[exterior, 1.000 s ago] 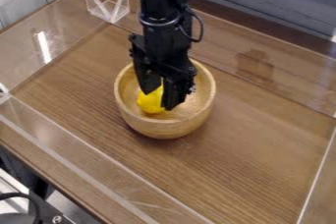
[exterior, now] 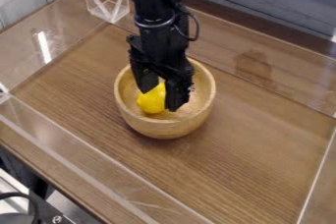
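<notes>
A light wooden bowl [exterior: 180, 124] stands in the middle of the table. A yellow object [exterior: 151, 99] sits inside it toward the left. My black gripper [exterior: 161, 77] hangs over the bowl, open, its dark fingers coming down around and just above the yellow object; whether they touch it I cannot tell.
The wooden table [exterior: 250, 159] is bare to the right and in front of the bowl. Walls rise along the back and left. A black cable [exterior: 27, 196] lies at the lower left.
My gripper has shifted slightly over the bowl, its fingers changing position around the yellow object. The bowl and yellow object look almost unmoved.
</notes>
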